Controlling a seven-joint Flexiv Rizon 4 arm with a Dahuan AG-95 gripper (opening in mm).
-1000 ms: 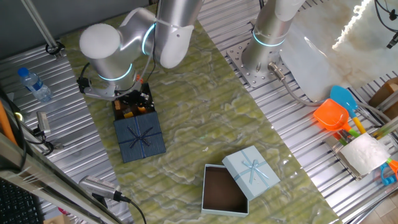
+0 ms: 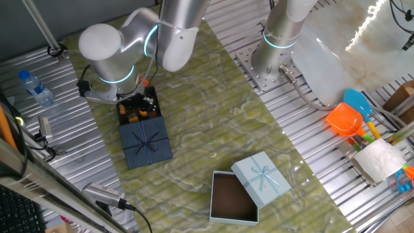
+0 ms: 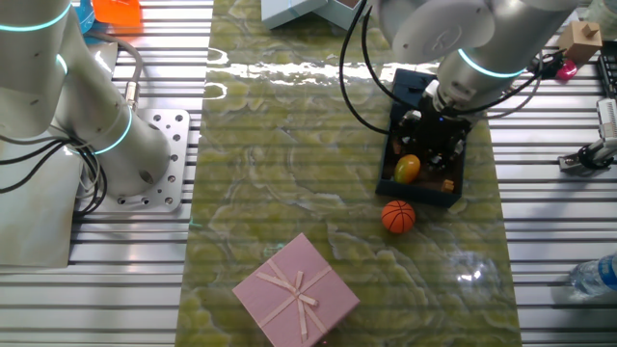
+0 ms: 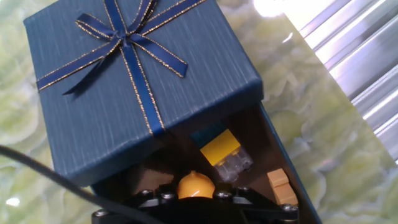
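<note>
My gripper points down into the open part of a dark blue box [image 3: 384,164]. In the wrist view its dark fingers flank a rounded orange-yellow item [image 4: 196,185]. Whether they press on it is not clear. The blue lid [image 4: 143,81] with a ribbon bow lies askew over part of the box. Inside, a yellow block with a clear part [image 4: 221,148] and a wooden block [image 4: 283,186] are visible. An orange-green, mango-like piece [image 3: 407,169] shows near the box's front end in exterior view 2.
A small basketball [image 3: 398,217] lies just outside the box. Elsewhere on the green mat are a pink gift box [image 3: 296,292] and an empty light blue box [image 2: 234,197] with its lid [image 2: 262,178] leaning over it. The mat's middle is clear.
The arm has shifted slightly left in exterior view 1 over the last second, the gripper staying over the blue box. The boxes have not moved.
</note>
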